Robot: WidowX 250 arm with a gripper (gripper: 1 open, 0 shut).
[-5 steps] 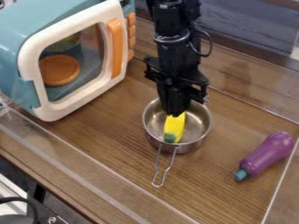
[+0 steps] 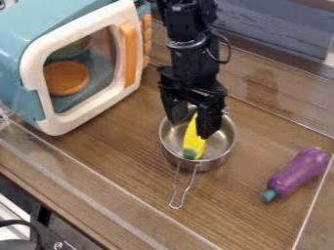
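Observation:
A black arm reaches down from the top, its gripper [image 2: 193, 114] open over a metal pot [image 2: 175, 144] with a wire handle toward the front. In the pot lies a yellow object with a green end [image 2: 194, 145], partly hidden by the gripper's fingers. A purple eggplant-like object [image 2: 298, 174] lies on the wooden table to the right of the pot.
A toy microwave [image 2: 55, 108] in light blue and white stands at left, with an orange disc [image 2: 68, 78] inside. The wooden table [image 2: 117, 166] is otherwise clear left of the pot. A wall runs along the back right.
The gripper has shifted and tilted over the pot, its fingers now showing spread apart. The pot and the objects look unmoved.

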